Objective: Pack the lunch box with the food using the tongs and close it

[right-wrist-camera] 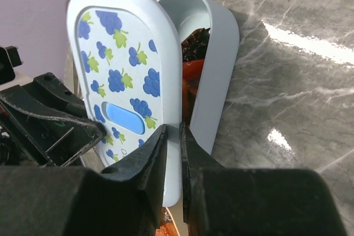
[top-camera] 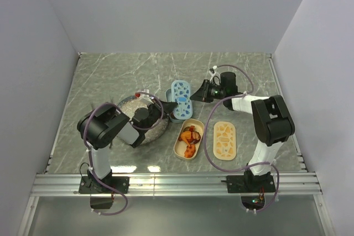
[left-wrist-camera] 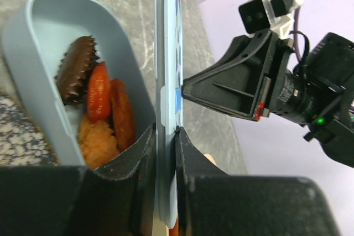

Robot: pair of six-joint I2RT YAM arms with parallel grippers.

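Note:
A pale blue lid (top-camera: 182, 99) with blue flower print is held tilted over the blue lunch box (right-wrist-camera: 215, 87), which holds brown and orange food and shows partly beside it. My left gripper (top-camera: 172, 105) is at the lid's left side; in the left wrist view its fingers close around the lid's edge. My right gripper (top-camera: 194, 98) is at the opposite side, and in the right wrist view its fingertips meet at the lid's near edge. Both grip the lid from opposite sides.
A cream box (top-camera: 181, 147) of chicken lies below, a yellow patterned lid (top-camera: 224, 141) at right, and a large round plate (top-camera: 156, 132) under the left arm. The back of the marble table (top-camera: 116, 70) is clear.

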